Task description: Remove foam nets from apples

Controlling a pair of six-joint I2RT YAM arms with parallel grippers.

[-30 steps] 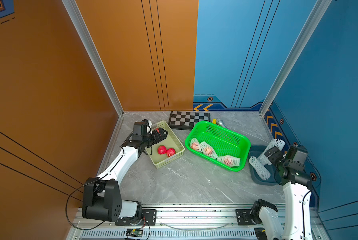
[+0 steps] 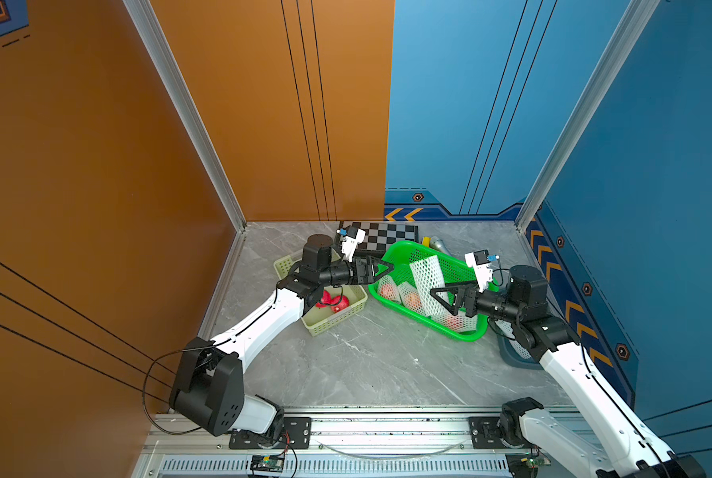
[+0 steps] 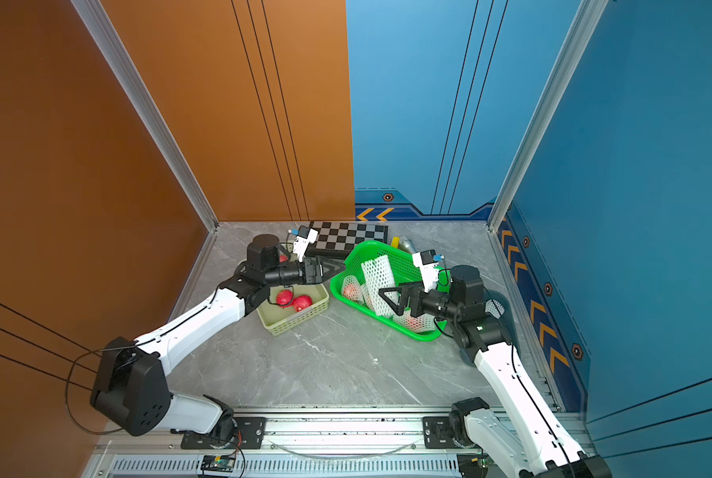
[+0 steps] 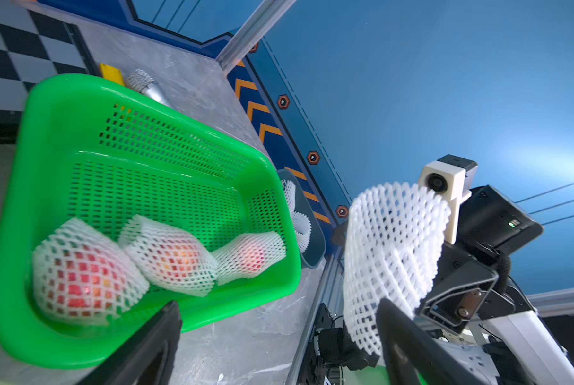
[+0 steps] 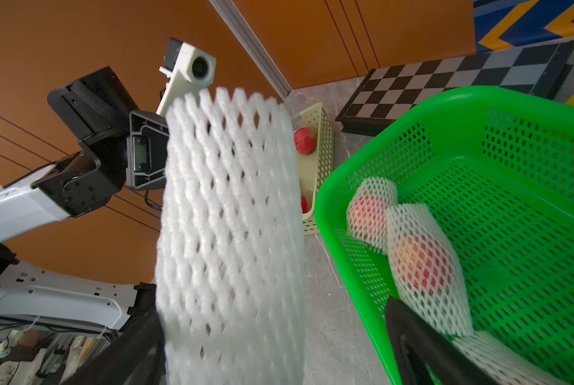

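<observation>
A white foam net [image 5: 229,237] with no visible apple in it hangs in front of my right gripper [image 2: 443,296], over the green basket [image 4: 139,147]; the gripper's fingers look spread, and whether they touch the net is unclear. My left gripper [image 2: 384,268] stands open above the basket's left end, with nothing between its fingers. In the basket lie apples in foam nets [image 4: 84,276]. Bare red apples [image 3: 302,302] sit in the beige basket [image 3: 288,326] at the left.
A grey-blue bin [image 2: 519,358] with nets stands at the right. A checkerboard [image 5: 441,83], a yellow object [image 4: 111,73] and a microphone [image 4: 149,89] lie behind the green basket. The front of the counter is clear.
My right arm has swung left from the bin to over the green basket, a net moving with it. My left arm has moved right, from the beige basket toward the green one.
</observation>
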